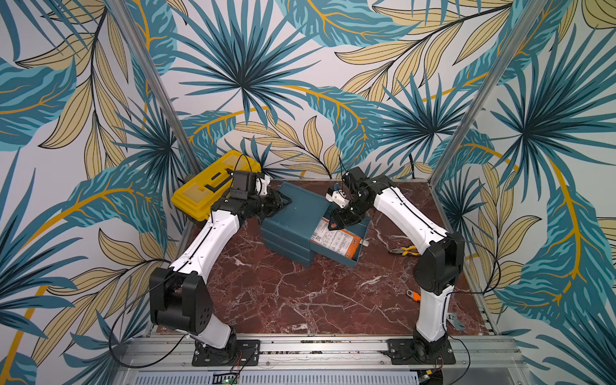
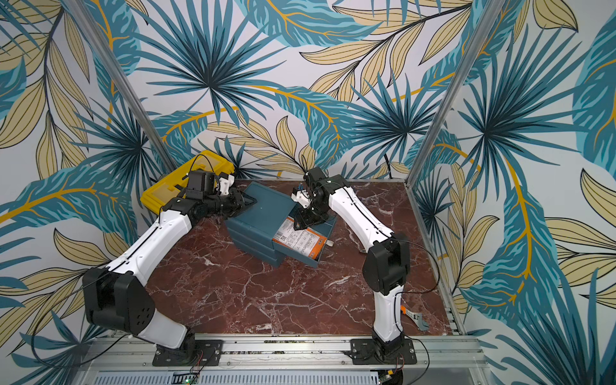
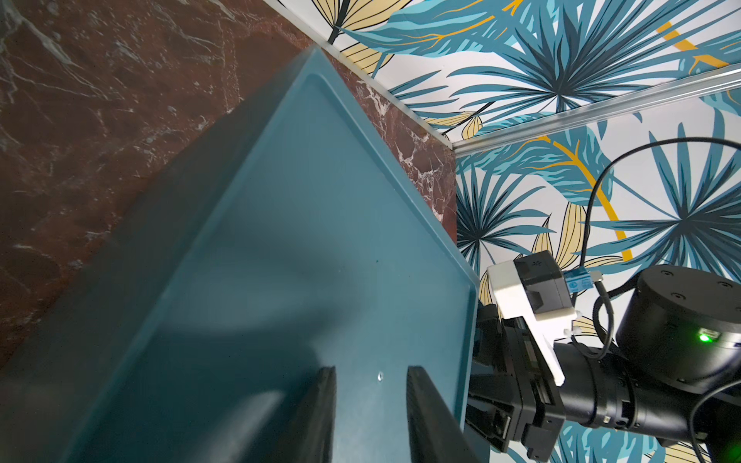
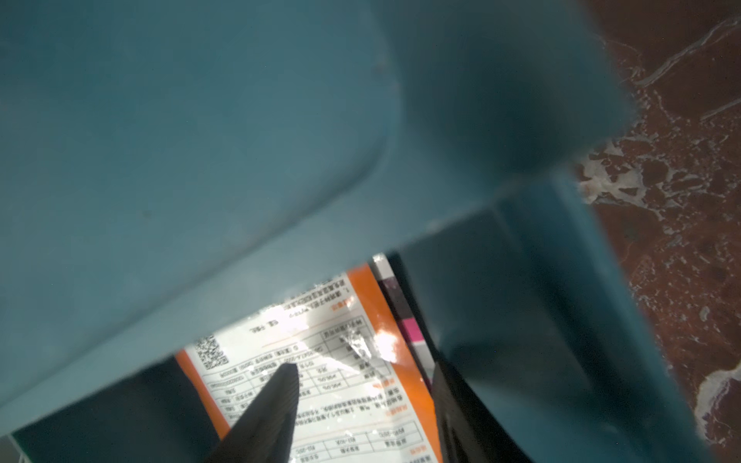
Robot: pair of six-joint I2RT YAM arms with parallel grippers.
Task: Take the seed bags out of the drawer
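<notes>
A blue drawer unit [image 1: 292, 215] stands mid-table with its drawer [image 2: 308, 256] pulled out toward the right. Inside lie seed bags, the top one [image 4: 301, 347] white with orange edges and printed text, partly under the unit's overhang. My left gripper is at the unit's top, its fingers part open over the blue lid; whether they touch it is unclear. My right gripper is open over the drawer, its fingertips above the top bag with nothing seen held between them.
A yellow toolbox [image 1: 202, 192] sits at the back left. Pliers [image 1: 404, 250] and an orange-handled wrench [image 2: 417, 320] lie at the right. The front middle of the table [image 2: 269, 301] is clear.
</notes>
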